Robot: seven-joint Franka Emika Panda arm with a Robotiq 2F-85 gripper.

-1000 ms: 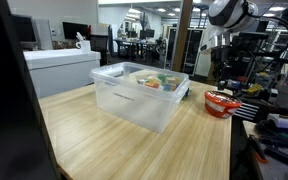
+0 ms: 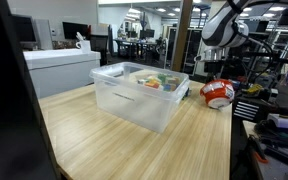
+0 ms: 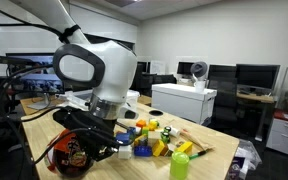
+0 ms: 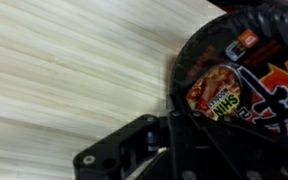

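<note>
A red noodle bowl (image 2: 218,93) with a black lid stands tilted at the right end of the table. Its printed lid (image 4: 259,75) fills the right of the wrist view and faces the camera in exterior view 2, where the bowl (image 3: 68,157) is at lower left. My gripper is shut at the lid's near edge, apparently with the thin rim between its fingertips. The exact grip is hard to make out. Whether the bowl's underside still touches the table cannot be told.
A clear plastic bin (image 2: 134,100) with colourful blocks stands mid-table, left of the bowl. Exterior view 2 shows a green cylindrical object (image 3: 180,165) near those blocks. Bare wooden tabletop (image 2: 104,145) lies in front of the bin.
The bowl was lying level a second ago. It has since tipped up and risen on one side along with my gripper, its round face now turned more toward the view.
</note>
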